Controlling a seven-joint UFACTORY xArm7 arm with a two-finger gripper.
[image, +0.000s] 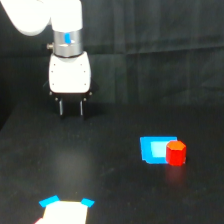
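My gripper (71, 108) hangs above the dark table at the upper left. Its two fingers point down with a clear gap between them, and nothing shows in that gap. Far off to its right and nearer the camera, a small red block (176, 153) with several flat sides stands at the right edge of a blue square (147, 142). A pale patch (159, 149) fills the middle of that square; the red block hides part of its right side.
At the bottom edge, a pale object (65, 213) is cut off by the frame, with blue pieces (49, 201) at its corners. Dark cloth (150, 50) hangs behind the table. The table's middle is bare.
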